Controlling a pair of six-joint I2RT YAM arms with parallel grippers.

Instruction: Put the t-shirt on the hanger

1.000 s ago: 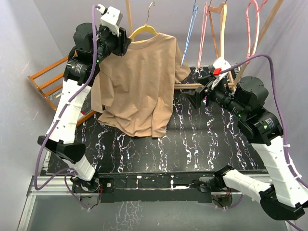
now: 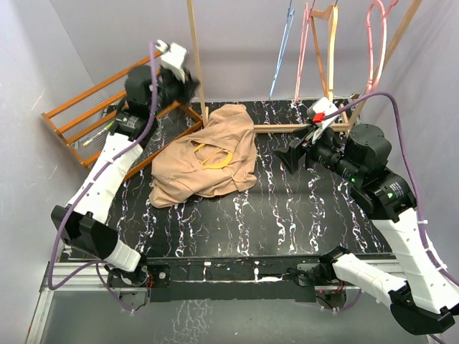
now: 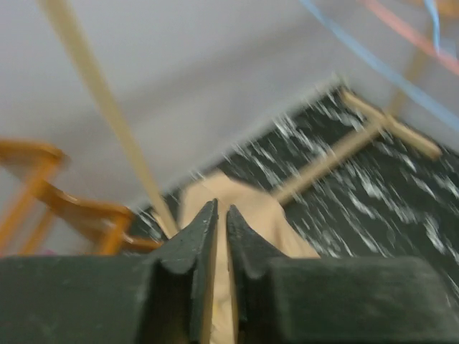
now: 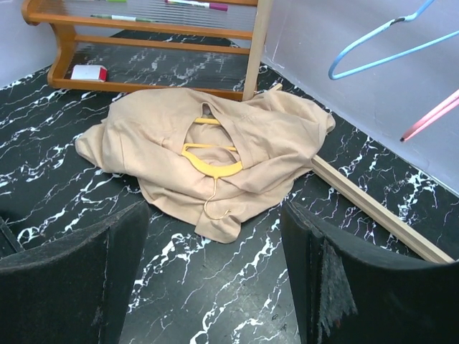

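Note:
The tan t-shirt (image 2: pixel 179 175) lies heaped on the dark marbled table, with the yellow hanger (image 2: pixel 219 161) in it; in the right wrist view the shirt (image 4: pixel 143 129) shows the hanger (image 4: pixel 214 169) and its hook. My left gripper (image 2: pixel 179 75) is raised above the wooden rack at the back left, blurred; in the left wrist view its fingers (image 3: pixel 179 294) look close together, with nothing visible held. My right gripper (image 2: pixel 294 147) stands open at the right of the table, right of the shirt, holding nothing.
A wooden rack (image 2: pixel 90 93) with pens is at the back left. Wooden poles and coloured hangers (image 2: pixel 283 43) hang at the back right. A wooden beam (image 2: pixel 276 127) lies along the back. The table's front right is clear.
The shirt and yellow hanger, upright at the back about a second ago, have fallen into a heap on the table. My left gripper has moved down from the upper back edge.

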